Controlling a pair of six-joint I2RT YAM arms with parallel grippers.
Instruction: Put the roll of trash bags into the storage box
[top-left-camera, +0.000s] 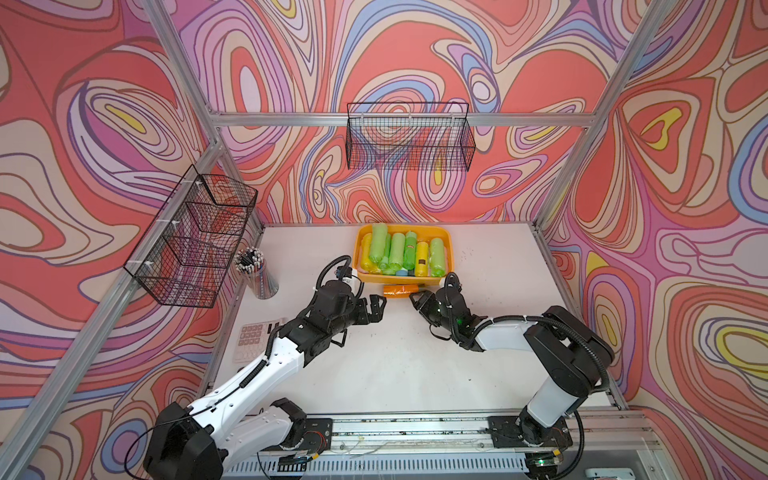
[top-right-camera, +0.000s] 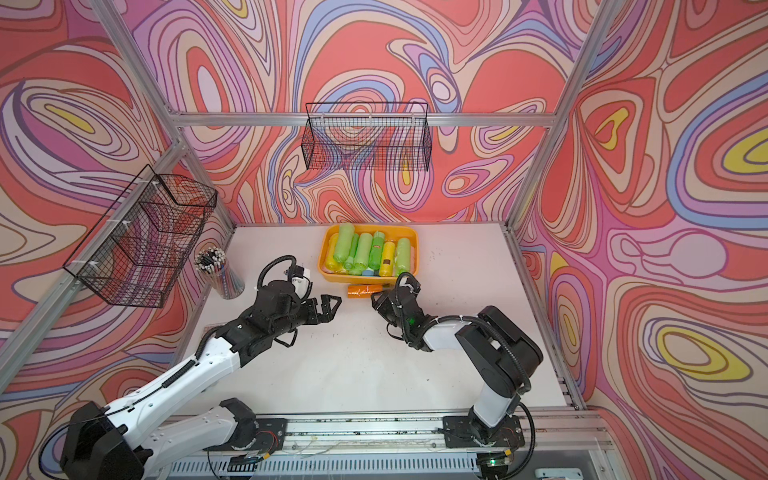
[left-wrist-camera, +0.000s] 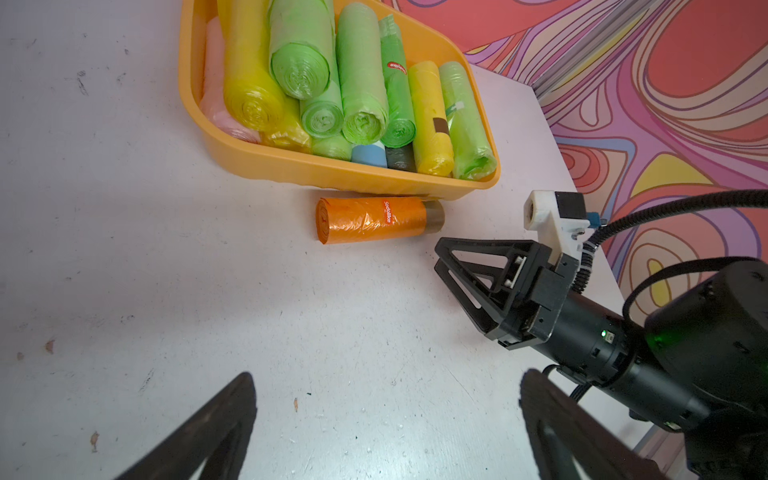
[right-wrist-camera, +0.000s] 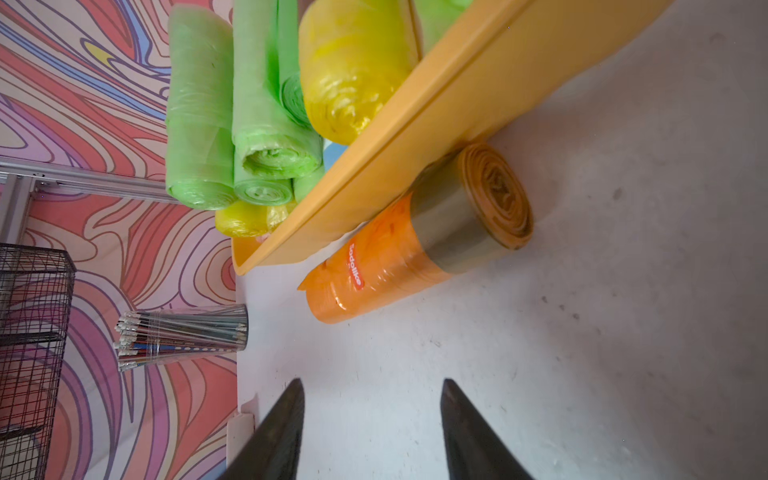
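An orange roll of trash bags (left-wrist-camera: 368, 220) with a darker end lies on the table against the front of the orange storage box (left-wrist-camera: 320, 168), which holds several green and yellow rolls. In the right wrist view the roll (right-wrist-camera: 372, 260) is beyond the fingertips of my right gripper, which is part open with nothing between its fingers. In the left wrist view that gripper's black frame sits just right of the roll. My left gripper is open and empty above the table, to the left and front of the roll.
A cup of sticks (top-left-camera: 260, 276) stands at the back left, with a calculator-like pad (top-left-camera: 252, 340) in front of it. Wire baskets (top-left-camera: 192, 240) hang on the left and back walls. The table's front middle and right rear are clear.
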